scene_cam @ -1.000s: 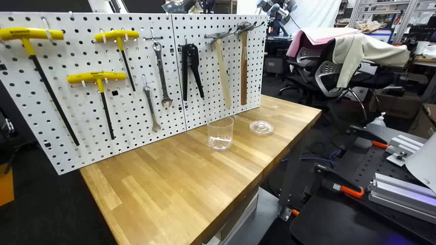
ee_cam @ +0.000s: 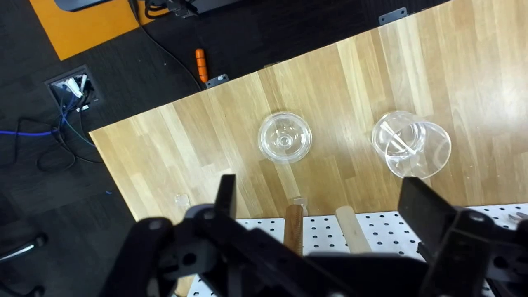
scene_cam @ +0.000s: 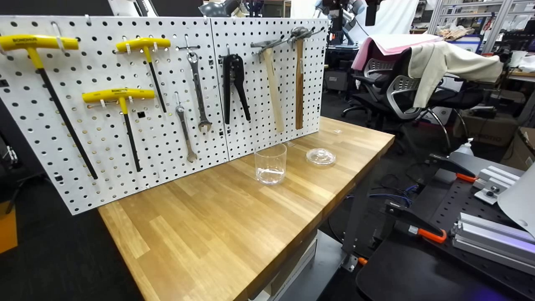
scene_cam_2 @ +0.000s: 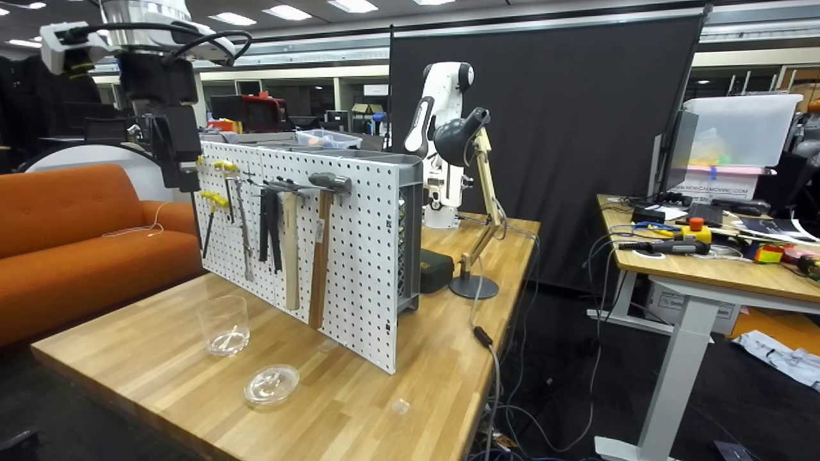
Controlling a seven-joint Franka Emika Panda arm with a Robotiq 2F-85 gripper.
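On the wooden table stands a clear, open-topped glass jar (scene_cam: 271,165), upright, with a thin white strip low in it. A round clear lid (scene_cam: 321,156) with a small knob lies flat on the wood, apart from the jar. From above, the wrist view shows the lid (ee_cam: 284,137) near the middle and the jar (ee_cam: 413,143) to its right. My gripper is open, its two dark fingers wide apart and nothing held. High over the table, the gripper (scene_cam_2: 180,184) hangs at the upper left of exterior view 2, well above jar and lid.
A white pegboard (scene_cam: 165,165) runs along the table's back, hung with yellow T-handle keys, wrenches, a black stripping tool (scene_cam: 234,85) and two hammers. The hammer handles (ee_cam: 293,227) hang near the lid's side. The front half of the tabletop (scene_cam: 215,235) is bare.
Dark parts of the arm have come into the top of exterior view 1, where they were absent a second ago. Jar and lid have stayed in place.
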